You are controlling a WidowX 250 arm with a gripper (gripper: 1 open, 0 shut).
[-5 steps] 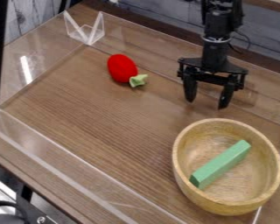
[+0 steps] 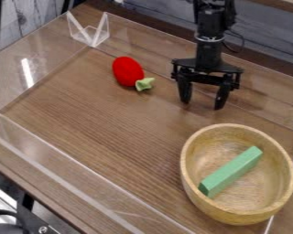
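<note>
My black gripper [image 2: 203, 93] hangs at the top centre-right of the camera view, open, its two fingers low over the bare wooden table [image 2: 88, 137] with nothing seen between them. Left of it lies a red object [image 2: 127, 69] with a pale green tip. A yellow bowl [image 2: 271, 201] at the lower right holds a green bar [image 2: 230, 172].
A clear wire-like or plastic holder [image 2: 88, 29] stands at the back left. The middle and left of the table are otherwise clear. A dark edge runs along the back right.
My gripper has moved left, toward the red object. The red object, the bowl and the green bar have not moved.
</note>
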